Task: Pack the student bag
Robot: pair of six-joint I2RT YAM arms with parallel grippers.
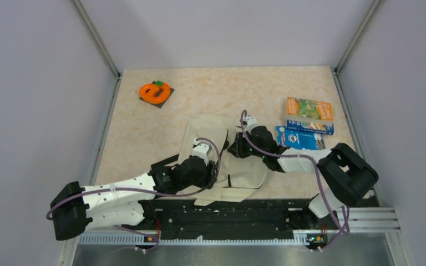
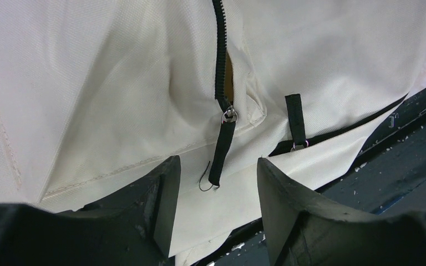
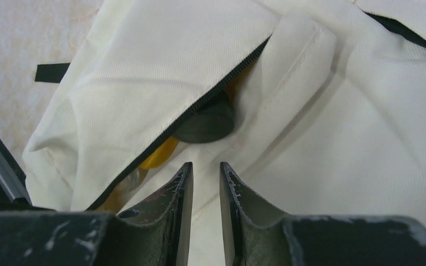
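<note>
The cream bag (image 1: 244,172) lies flat at the table's front, its zipped slit partly gaping. Seen from the left wrist, my left gripper is part open over the bag. A black zipper pull (image 2: 222,149) hangs between and beyond its fingertips, not gripped. In the right wrist view, my right gripper has its fingers close together with a narrow gap. Cream cloth shows through that gap; whether any is pinched, I cannot tell. Inside the slit are a dark rounded item (image 3: 208,122) and something yellow (image 3: 160,154), both partly covered.
An orange ring-shaped item (image 1: 155,93) lies on a dark square at the back left. Orange-green (image 1: 310,109) and blue (image 1: 299,137) books overlap at the right. The table's back middle is clear. A black front ledge (image 1: 238,219) runs below the bag.
</note>
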